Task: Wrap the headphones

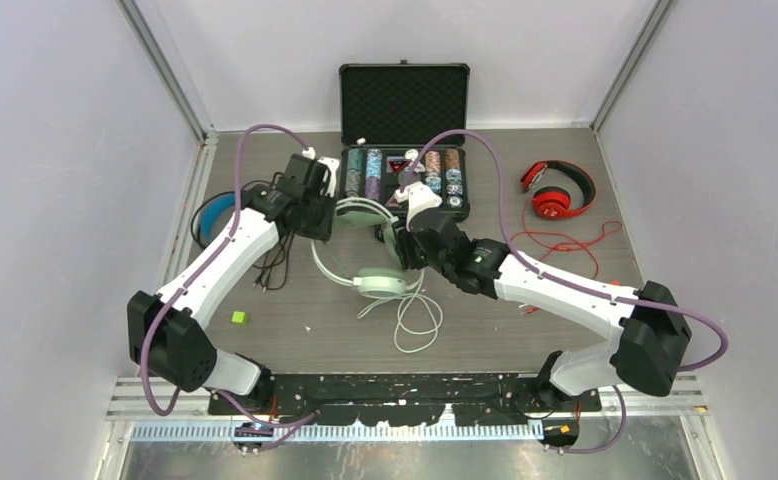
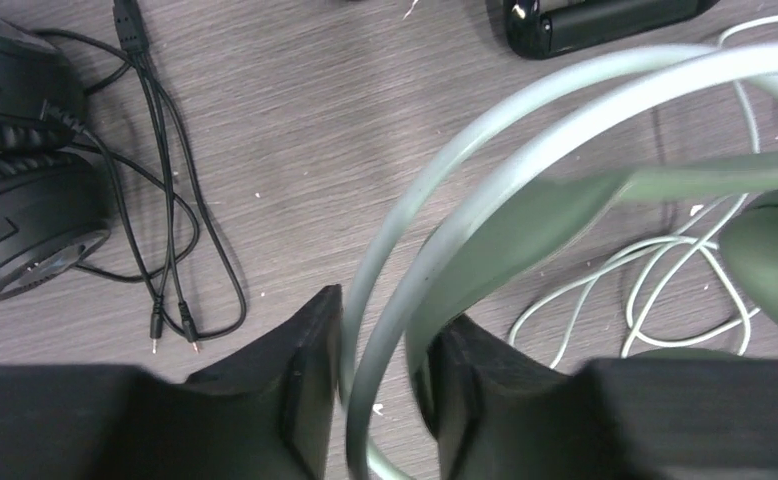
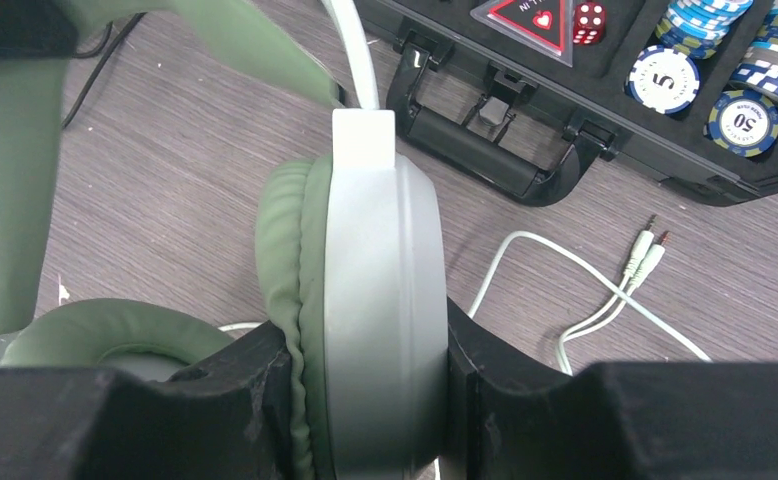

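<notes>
Pale green headphones (image 1: 378, 283) with white bands and a white cable (image 1: 415, 325) are between my arms. My right gripper (image 1: 402, 245) is shut on an ear cup (image 3: 375, 300), seen upright in the right wrist view. My left gripper has the curved headband (image 2: 490, 190) between its fingers, which look partly apart and blurred; whether they grip it I cannot tell. A second cup hangs lower, above the table.
An open poker chip case (image 1: 405, 100) stands at the back. Red headphones (image 1: 555, 203) lie right, black cabled headphones (image 2: 20, 225) left, a green cube (image 1: 239, 317) front left. The front middle is fairly clear.
</notes>
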